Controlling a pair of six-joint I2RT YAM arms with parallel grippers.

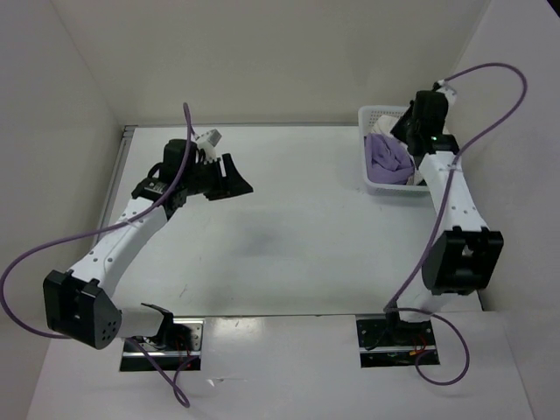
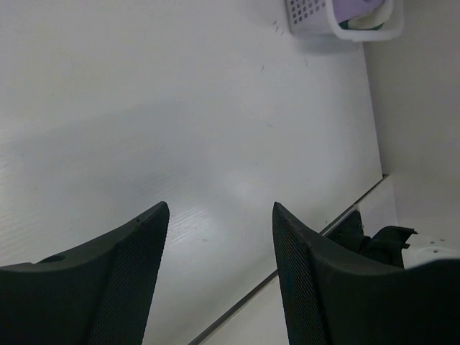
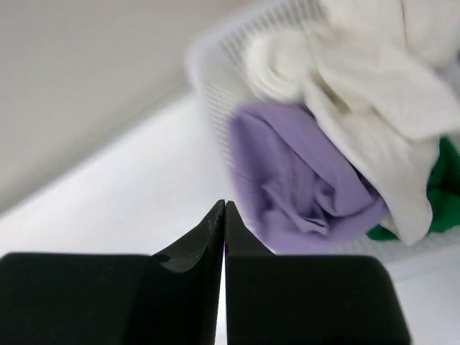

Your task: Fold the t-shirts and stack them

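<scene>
In the top view a purple t-shirt [image 1: 387,161] lies bunched inside the white basket [image 1: 399,189] at the far right. Cream cloth [image 3: 384,93] and some green cloth [image 3: 445,188] share the basket, seen blurred from the right wrist. My right gripper is shut with nothing between its fingertips; the purple t-shirt [image 3: 298,176] lies beyond them, apart. From above, the right gripper [image 1: 402,131] hangs over the basket and hides part of the cloth. My left gripper is open and empty above the bare table.
The white table [image 1: 289,227] is clear across its middle and front. A wall [image 1: 516,219] stands close along the right side, and another runs behind the basket. Purple cables [image 1: 437,219] loop from both arms.
</scene>
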